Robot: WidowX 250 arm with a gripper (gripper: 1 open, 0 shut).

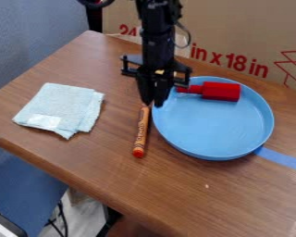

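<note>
My black gripper (155, 94) hangs in the upper middle, over the left rim of a blue plate (218, 130). Its fingers point down, just above the upper end of an orange stick (141, 133) that lies lengthwise on the table beside the plate. Whether the fingers are apart or closed on something is hard to tell. A red object (220, 92) lies on the back part of the plate, partly behind the gripper.
A folded pale cloth (58, 110) lies at the left of the wooden table. A cardboard box (243, 46) stands behind. A strip of blue tape (284, 160) is at the right. The front table is clear.
</note>
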